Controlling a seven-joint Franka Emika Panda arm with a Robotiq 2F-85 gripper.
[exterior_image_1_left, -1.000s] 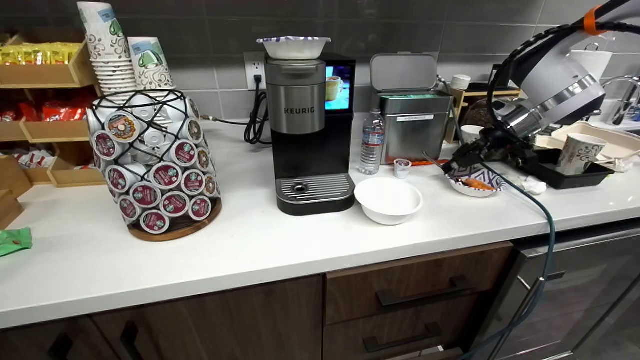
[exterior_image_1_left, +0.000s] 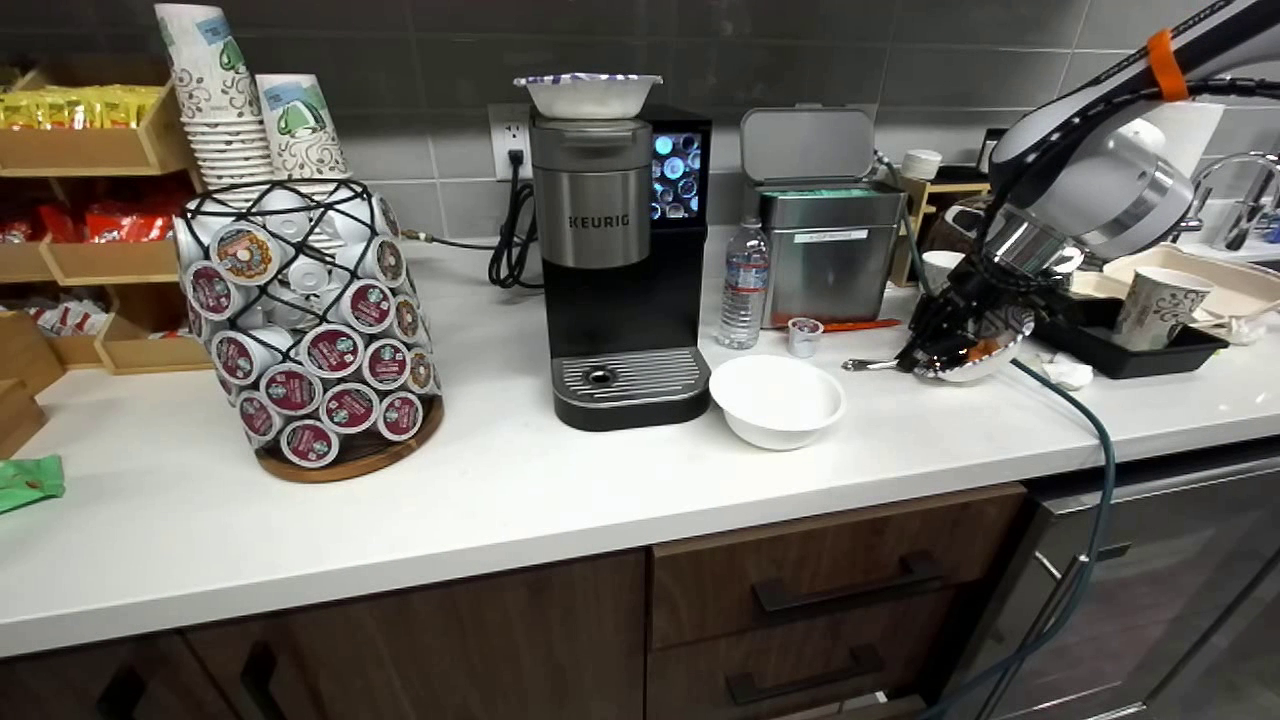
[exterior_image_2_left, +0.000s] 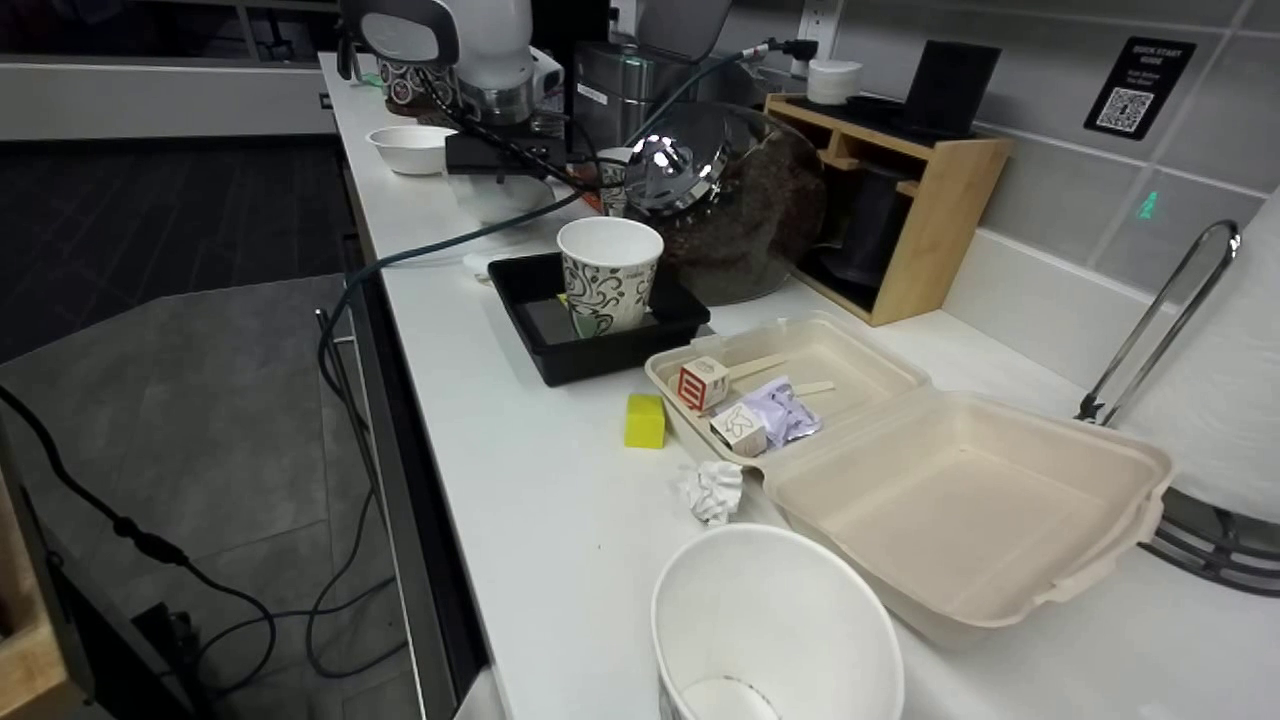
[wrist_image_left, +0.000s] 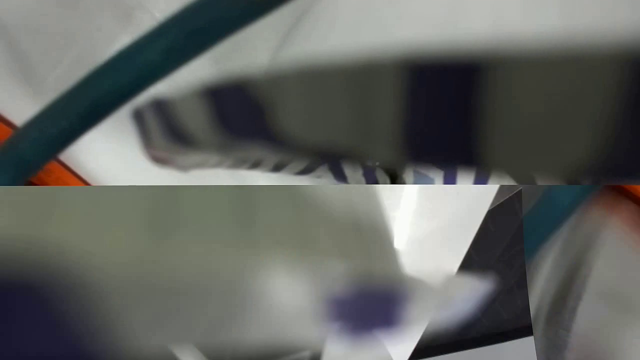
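Observation:
At the right of the counter in exterior view 1, my gripper (exterior_image_1_left: 918, 358) is low over the worktop, shut on a metal spoon at a patterned bowl (exterior_image_1_left: 978, 366). The bowl is tilted, its right side raised, with something orange (exterior_image_1_left: 984, 349) inside. Out past the fingers on the left pokes the metal spoon's handle. Purple-and-white bowl rim (wrist_image_left: 348, 108) fills much of the wrist view, blurred and very close. In exterior view 2 the arm mostly covers the bowl (exterior_image_2_left: 504, 198).
A white bowl (exterior_image_1_left: 777, 402), a small pod cup (exterior_image_1_left: 805, 336) and a bottle (exterior_image_1_left: 744, 284) stand to the left. A black tray (exterior_image_1_left: 1134, 348) with a paper cup is close on the right. My teal cable (exterior_image_1_left: 1086, 414) hangs over the counter edge.
The gripper has turned to point more downward. The bowl's right side has come up, tilting it, and the metal spoon's handle has swung from slanting upward to nearly level.

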